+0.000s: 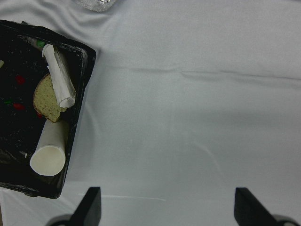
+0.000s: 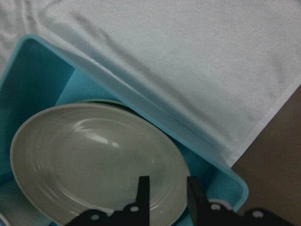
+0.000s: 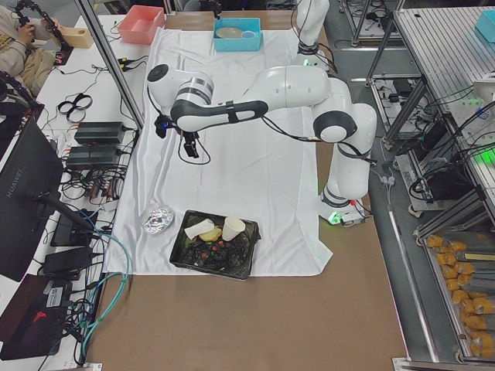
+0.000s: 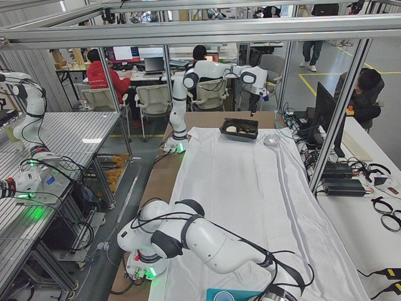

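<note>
A black tray [image 3: 214, 264] holds a paper cup [image 1: 47, 159], a bread slice [image 1: 43, 96], crumpled white paper [image 1: 61, 80] and scraps. A foil ball [image 3: 157, 219] lies beside it. My left gripper stands open over the white cloth beside the tray, nothing between its fingers. At the far end, a blue bin [image 2: 70, 66] holds pale oval plates [image 2: 94, 160]. My right gripper is over the bin with fingers apart and nothing visible gripped between them.
A pink bin [image 3: 141, 23] stands at the back left. Cables and electronics line the left side. The middle of the white cloth [image 3: 232, 170] is clear.
</note>
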